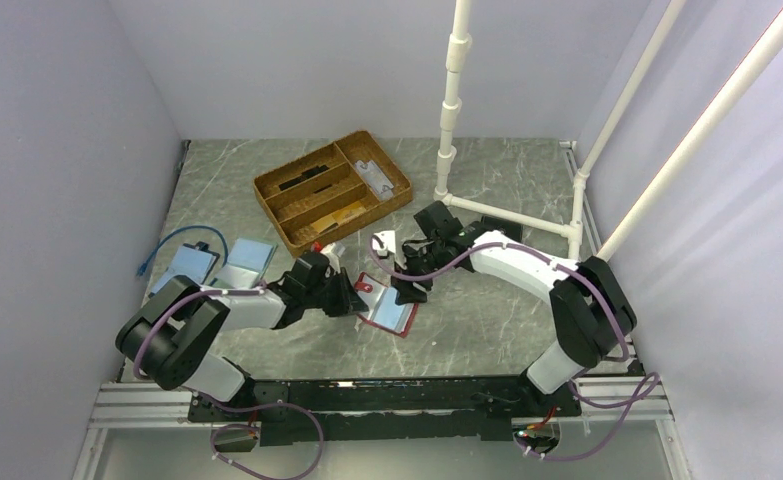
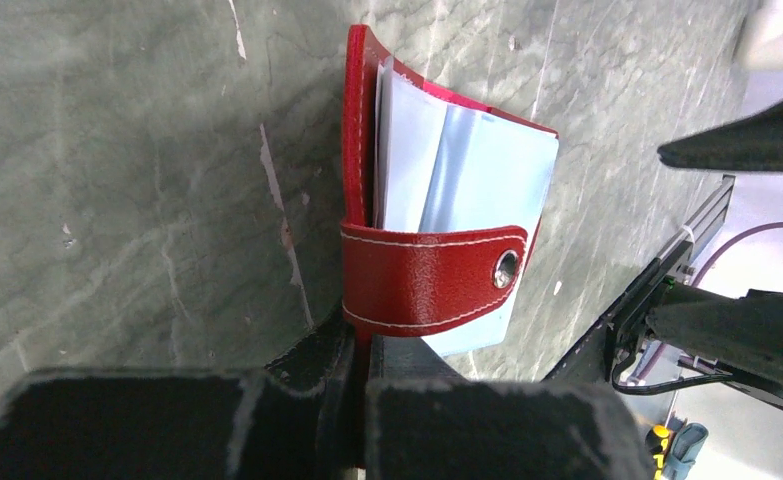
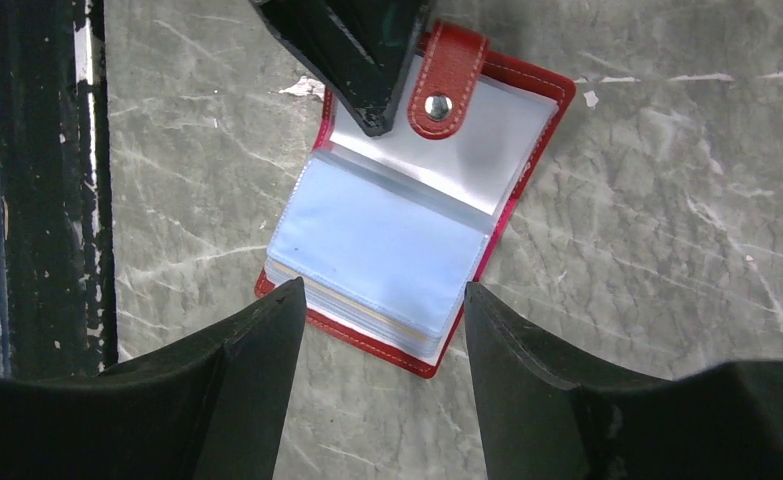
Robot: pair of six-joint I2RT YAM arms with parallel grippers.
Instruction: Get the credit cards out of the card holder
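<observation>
The red leather card holder (image 1: 392,315) lies spread on the marble table, its pale blue sleeves (image 3: 377,250) facing up and its strap (image 3: 445,80) with a silver snap at one end. My left gripper is shut on the holder's strap end, which stands up in the left wrist view, sleeves (image 2: 467,170) beside it. My right gripper is open above the other end of the holder, over the lower sleeve, with nothing seen between its fingers.
A wooden compartment box (image 1: 297,210) sits behind. Pale blue items (image 1: 247,260) and a blue cable lie at left. White pipes (image 1: 507,215) and a dark flat object (image 1: 502,228) stand at right. The front middle is clear.
</observation>
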